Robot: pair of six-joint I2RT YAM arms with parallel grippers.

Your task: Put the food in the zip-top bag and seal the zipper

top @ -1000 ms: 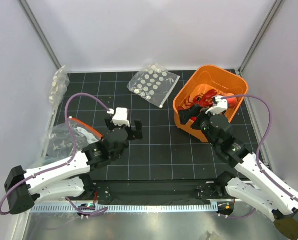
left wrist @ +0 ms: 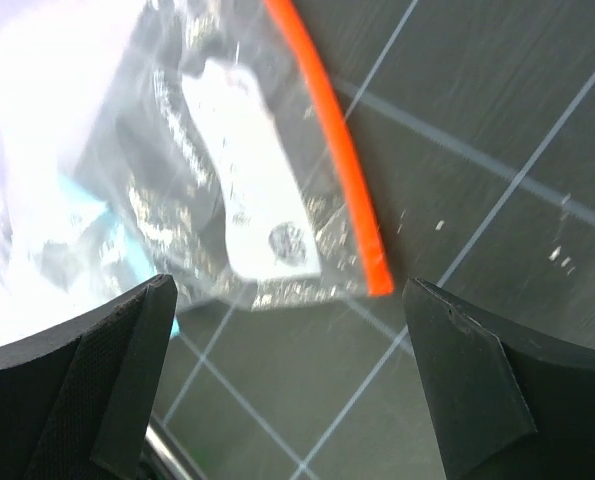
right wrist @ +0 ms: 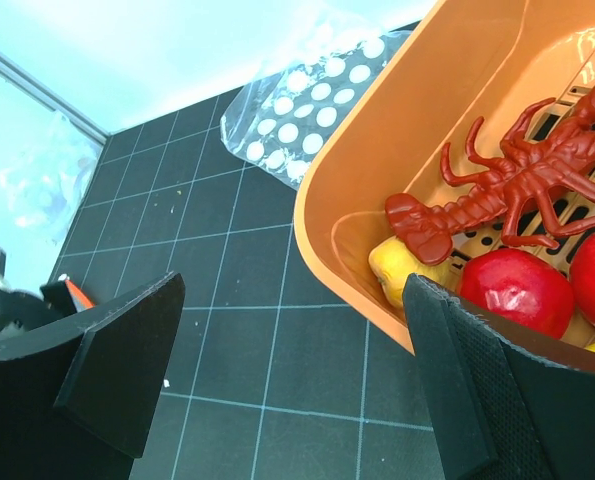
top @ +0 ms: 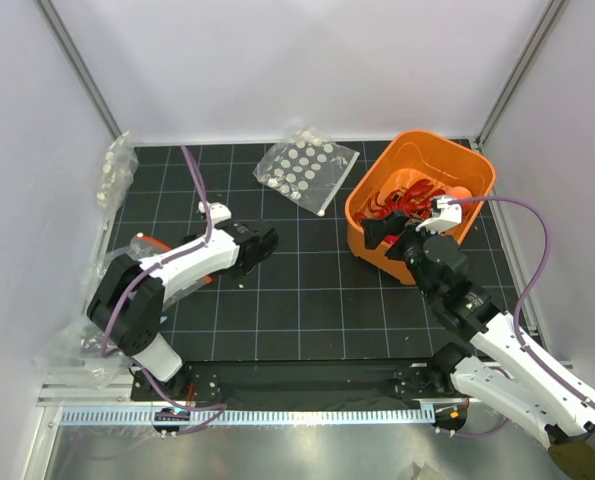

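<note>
My left gripper hangs open over a clear zip bag with an orange zipper strip and white label, lying at the left of the mat. My right gripper is open above the front-left of an orange bin holding the food: a red lobster, red apples and yellow pieces. Nothing shows between either gripper's fingers.
A dotted clear bag lies at the back centre, and another at the back-left edge. The middle of the tiled mat is clear. Walls enclose the sides and back.
My left arm has swung its elbow back and to the right and turned, bringing its gripper over the orange-zipper bag. The right arm shifted slightly a second ago and is now still.
</note>
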